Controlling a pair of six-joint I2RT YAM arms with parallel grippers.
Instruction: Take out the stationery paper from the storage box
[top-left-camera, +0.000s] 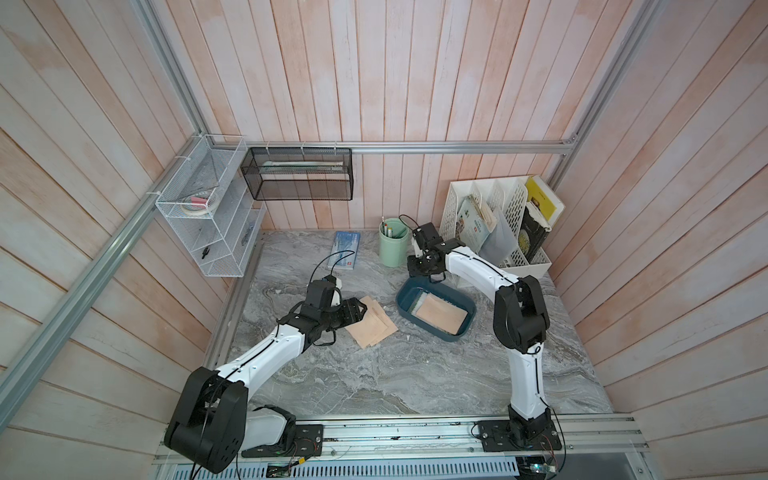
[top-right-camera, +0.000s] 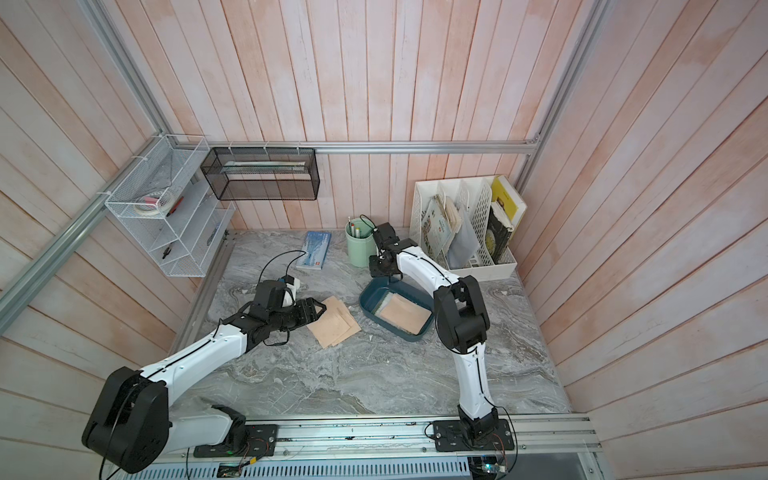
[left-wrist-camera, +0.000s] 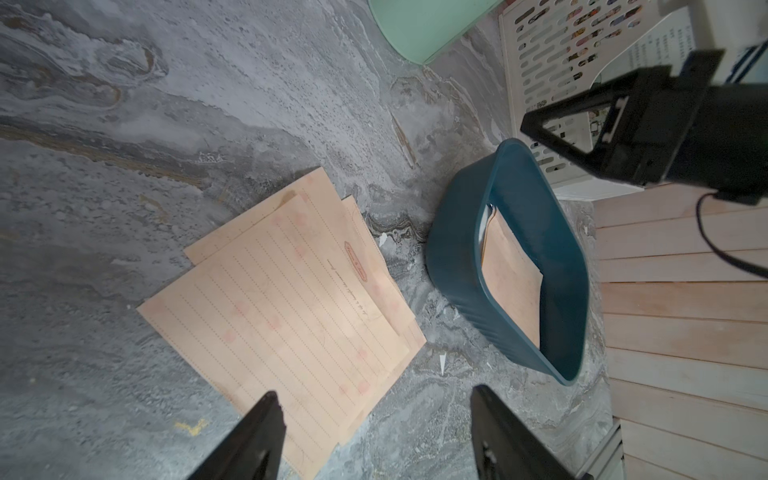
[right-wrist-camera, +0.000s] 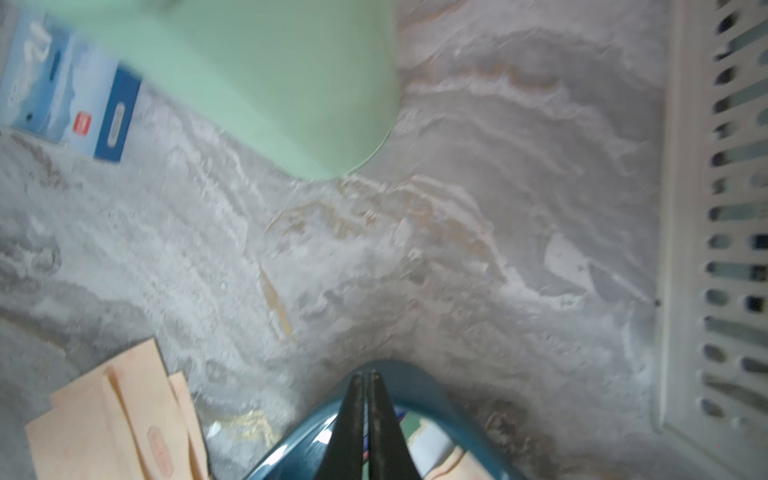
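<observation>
The dark teal storage box (top-left-camera: 463, 326) sits right of centre on the counter, with peach stationery paper (top-left-camera: 440, 313) inside it. More peach sheets (left-wrist-camera: 272, 312), some printed with lines, lie loose on the counter to its left. My left gripper hangs open over those loose sheets, nothing between its fingers. My right gripper is shut above the box's back rim, near the green pen holder, with nothing visible between its fingertips.
A green pen holder (top-left-camera: 393, 252) stands behind the box, and a blue packet (top-left-camera: 345, 240) lies to its left. A white file rack (top-left-camera: 512, 272) stands back right. Wire baskets hang at the left and back. The front counter is clear.
</observation>
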